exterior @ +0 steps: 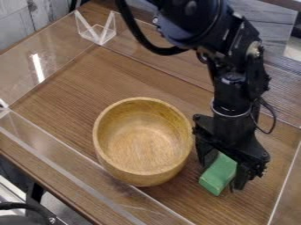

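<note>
A black robot gripper (pixel 230 155) reaches down from the top right, its fingers around a green block (pixel 216 179) lying on the wooden table right of a yellow bowl (pixel 123 132). The fingers straddle the block's upper part; whether they press on it is hard to tell.
The yellow bowl sits just left of the gripper. A clear plastic holder (pixel 97 25) stands at the back left. The table's left and middle back are clear, and a transparent edge runs along the front left.
</note>
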